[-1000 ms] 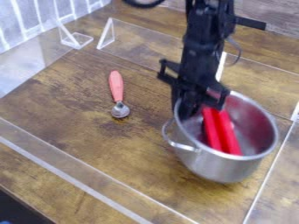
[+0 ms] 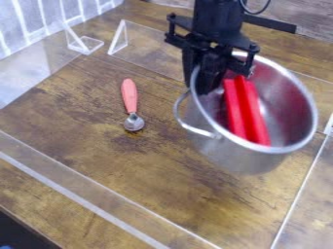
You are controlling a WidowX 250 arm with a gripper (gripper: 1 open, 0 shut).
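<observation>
My black gripper (image 2: 204, 70) is at the top centre, at the upper left rim of a large steel pot (image 2: 271, 131), which is tilted toward the camera. Its fingertips are partly hidden at the rim, so whether they are shut on it cannot be told. Inside the pot are red, elongated objects (image 2: 248, 115). A scoop or similar utensil with a pink handle (image 2: 129, 94) lies on the wooden table to the left.
The wooden table (image 2: 78, 146) is otherwise clear at the left and front. Clear plastic brackets and a white barred edge are at the back left. A pale strip runs along the right.
Over the last second the gripper and pot have risen, and the pot has tipped further toward the camera. The pink-handled utensil has stayed put.
</observation>
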